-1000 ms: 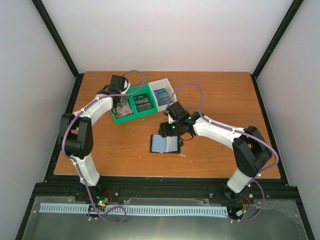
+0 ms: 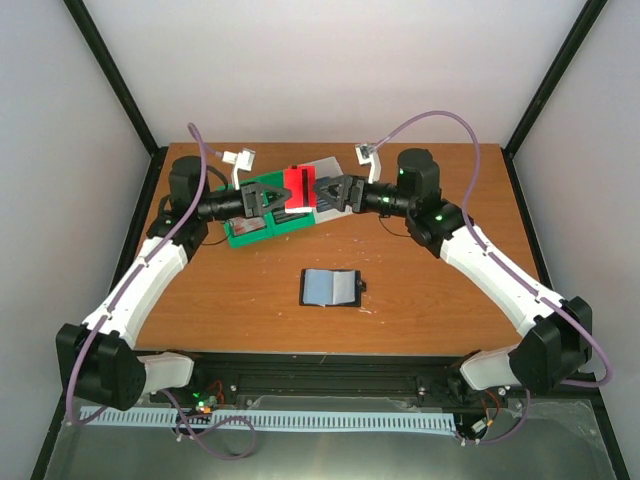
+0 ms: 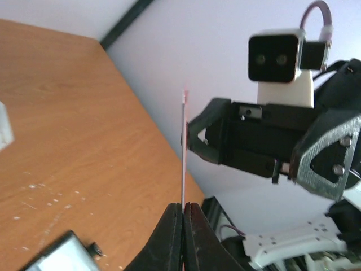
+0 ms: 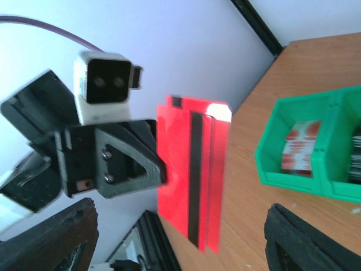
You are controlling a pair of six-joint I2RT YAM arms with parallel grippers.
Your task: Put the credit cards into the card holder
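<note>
A red card (image 2: 301,184) with a black stripe stands upright in the air above the bins, shut between the fingertips of my left gripper (image 2: 282,199). In the left wrist view the card (image 3: 184,152) shows edge-on, rising from those closed fingers. Seen from the right wrist, the red card (image 4: 181,175) looks doubled; I cannot tell whether it is one or two. My right gripper faces it from the right, fingers parted on either side of it; no grip on it shows. The black card holder (image 2: 331,288) lies spread on the table with clear sleeves, and part of the holder (image 3: 66,257) appears in the left wrist view.
Below the grippers sits a green bin (image 2: 250,238) with compartments holding cards, beside a white bin (image 2: 332,214), partly covered by my right gripper. Bare table surrounds the holder. The two grippers are very close together.
My left gripper has risen from the green bin, bringing the red card up and rightward to the middle. The right gripper has moved from over the holder up towards the card.
</note>
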